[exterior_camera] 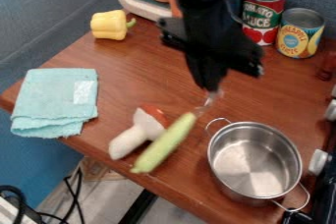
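Note:
The black gripper (210,85) hangs over the middle of the table, large and dark; its fingertips are blurred. Just below it a metal utensil with a pale green handle (164,144) slants down-left, its upper end near the fingers, in front of a white toy mushroom (129,141) with a red cap. Whether the fingers hold the utensil cannot be told clearly. A steel pot (252,164) stands to the right of the utensil.
A folded teal towel (50,105) lies at the left. A yellow pepper (110,26) is at the back left; a tomato sauce can (260,17) and another can (300,33) stand at the back right.

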